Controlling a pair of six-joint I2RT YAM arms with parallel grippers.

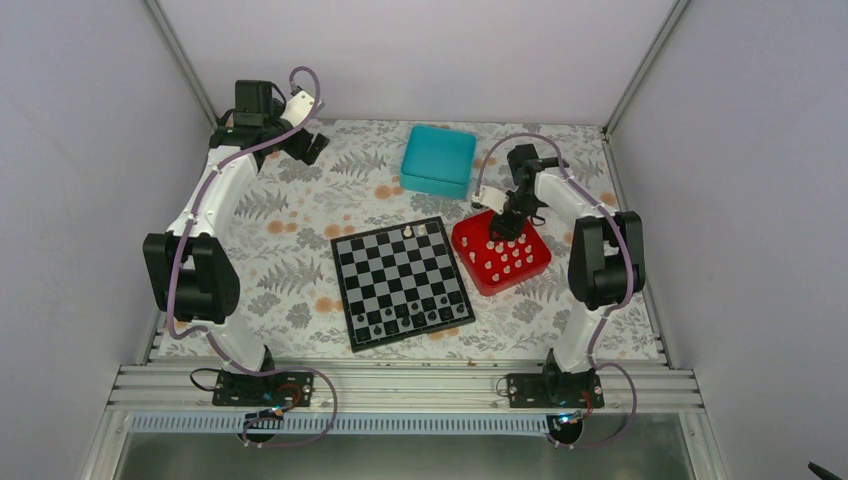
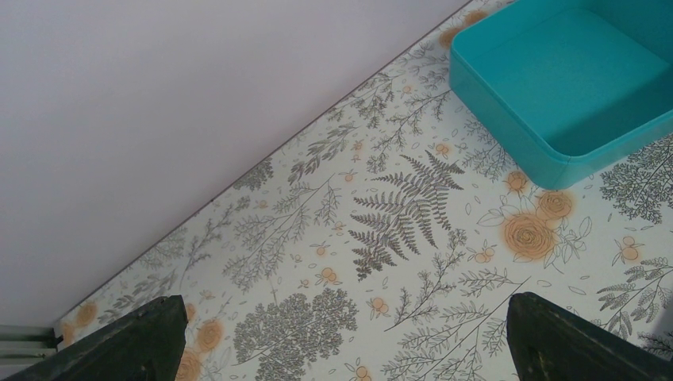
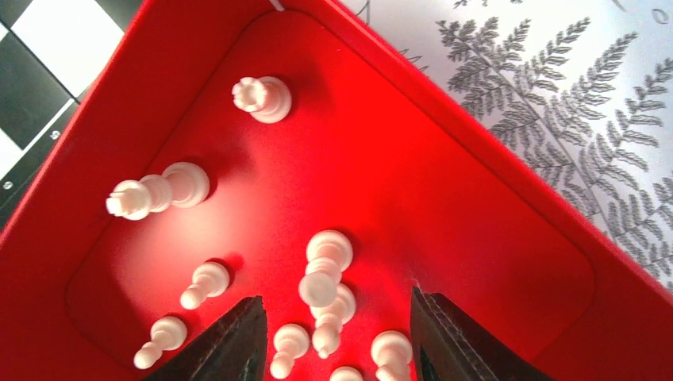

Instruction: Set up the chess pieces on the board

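The chessboard (image 1: 402, 281) lies mid-table, with black pieces (image 1: 388, 327) along its near side and two white pieces (image 1: 408, 232) by its far right corner. To its right, a red bin (image 1: 487, 288) holds several white pieces (image 1: 504, 256). Over that bin's far part my right gripper is open. In the right wrist view a tall white piece (image 3: 319, 287) rises just ahead of the gap between its fingertips, gripped by neither finger. My left gripper stands open and empty at the far left, well away from the board.
An empty teal bin (image 1: 438, 160) sits at the back, behind the board. Patterned tabletop is clear left of the board. The red bin's walls (image 3: 476, 143) rise around the white pieces.
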